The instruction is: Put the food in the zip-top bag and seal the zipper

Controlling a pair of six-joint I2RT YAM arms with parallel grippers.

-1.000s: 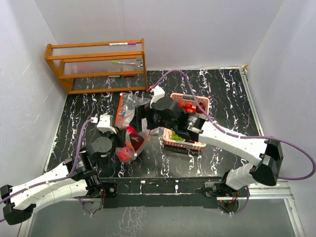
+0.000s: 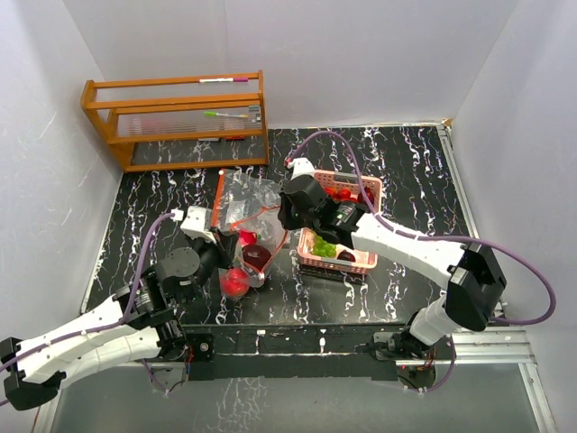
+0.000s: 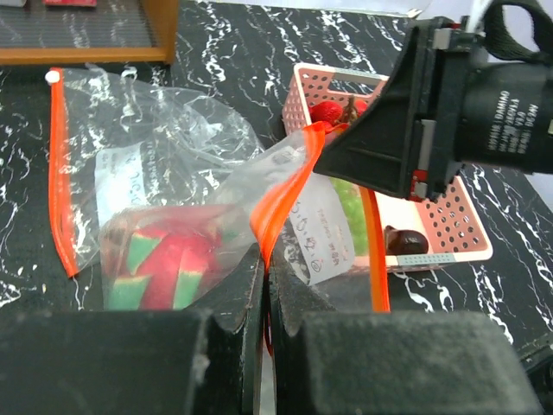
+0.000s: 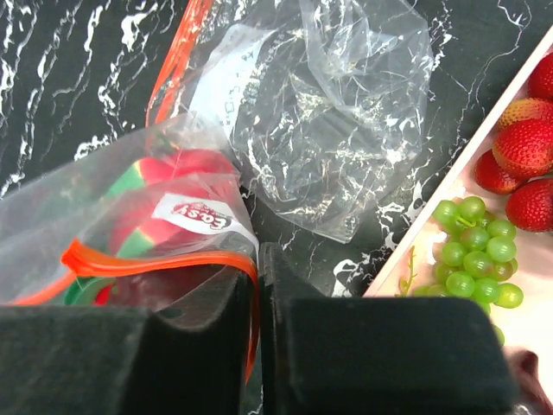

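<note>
A clear zip bag with orange zipper and food inside [image 3: 160, 272] hangs between my grippers; watermelon pieces and dark food show in it. My left gripper is shut on the bag's orange zipper edge. My right gripper is shut on the other part of the zipper, to the right of the left one, with the mouth curving open between them. A second, empty-looking bag [image 4: 337, 104] with orange zipper lies flat behind.
A pink basket [image 3: 449, 233] at the right holds strawberries, green grapes [image 4: 475, 255] and dark items. A wooden rack [image 2: 180, 126] stands at the back left. Dark marble counter is clear at far left and right.
My right gripper has shifted and turned above the bag, now shut on the zipper edge at the right; the bag's mouth has moved with it. The left arm is nearly still.
</note>
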